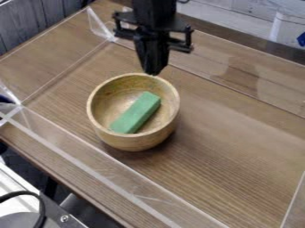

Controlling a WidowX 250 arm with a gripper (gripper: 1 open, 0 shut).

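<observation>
A light wooden bowl (162, 120) sits on the wooden table, left of centre. A green block (136, 113) lies inside it, tilted along the bowl's floor. My black gripper (152, 64) is above and behind the bowl, pointing down, shut, with nothing seen between its fingers.
The wooden table (233, 151) is bare to the right of and in front of the bowl. Clear plastic edging shows at the left, a white wall or rim at the back right, and a dark cable at the lower left.
</observation>
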